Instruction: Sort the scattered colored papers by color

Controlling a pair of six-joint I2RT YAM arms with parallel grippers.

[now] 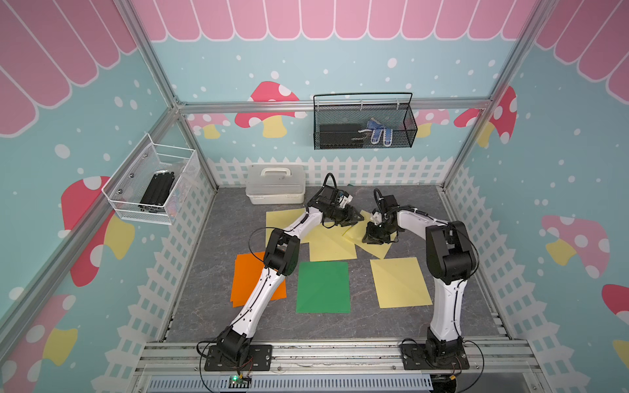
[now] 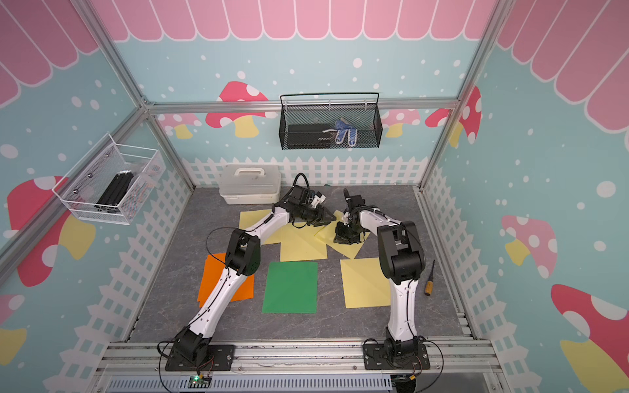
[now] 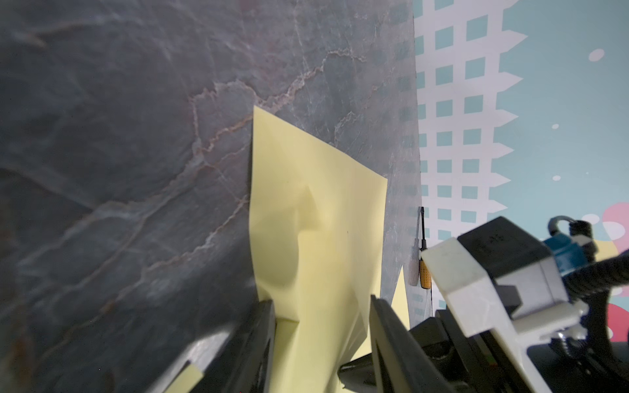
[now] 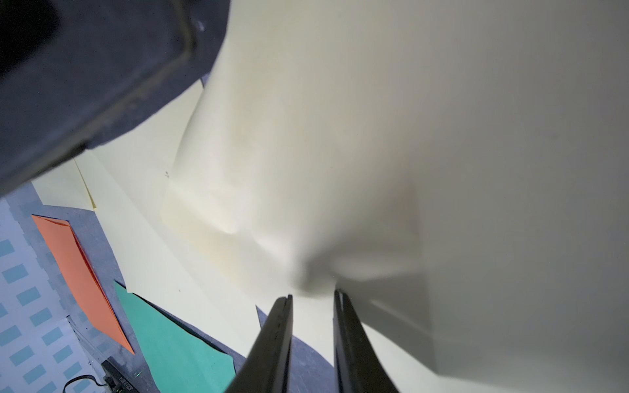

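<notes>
A yellow sheet (image 1: 370,247) lies at the back centre between the grippers, its surface bulging. In the left wrist view, the same raised sheet (image 3: 321,235) shows between and beyond the parted fingers of my left gripper. My right gripper has its fingers a small gap apart over pale yellow paper; nothing clearly shows pinched there. More yellow sheets (image 1: 331,247) spread to the left. Another yellow sheet (image 1: 401,283) lies flat at front right. A green sheet (image 1: 323,287) is at front centre, with orange sheets (image 1: 242,278) at front left, partly under my left arm.
A white lidded box (image 1: 275,186) stands at the back left, close to the left arm. At the right edge lies a screwdriver (image 2: 429,281). Wire baskets hang on the back wall (image 1: 365,124) and left wall (image 1: 152,183). Bare table shows at front centre.
</notes>
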